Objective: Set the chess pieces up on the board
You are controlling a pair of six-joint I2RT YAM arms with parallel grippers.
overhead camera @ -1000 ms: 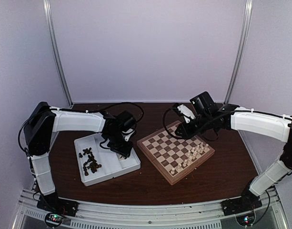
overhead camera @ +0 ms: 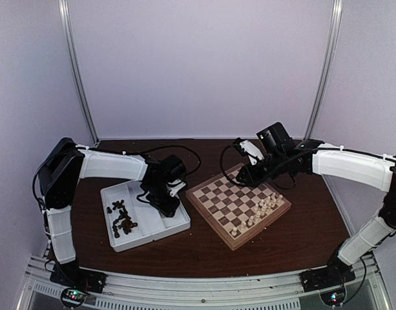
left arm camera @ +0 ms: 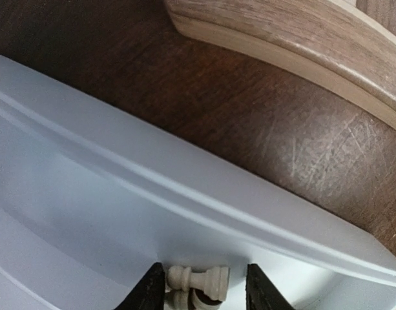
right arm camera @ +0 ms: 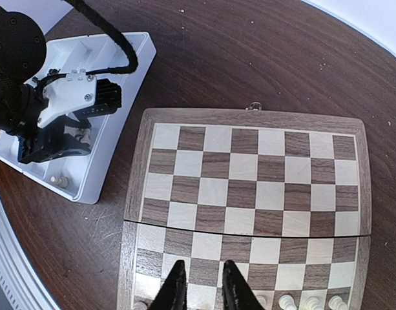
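Observation:
My left gripper is inside the white tray (overhead camera: 110,219), open around white pieces (left arm camera: 196,279) lying on their sides. Dark pieces (overhead camera: 123,223) lie loose in the tray's left part. Another white piece (right arm camera: 59,181) is near the tray's corner in the right wrist view. The chessboard (overhead camera: 214,213) lies to the right, with several white pieces (overhead camera: 262,210) standing along its near-right side. My right gripper hangs over the board, its fingers a little apart with nothing seen between them.
The brown table (overhead camera: 275,245) is clear around the board and in front of the tray. Pale walls (overhead camera: 191,71) enclose the back and sides.
My left wrist and forearm have shifted slightly over the tray's right part. My right arm has hardly moved.

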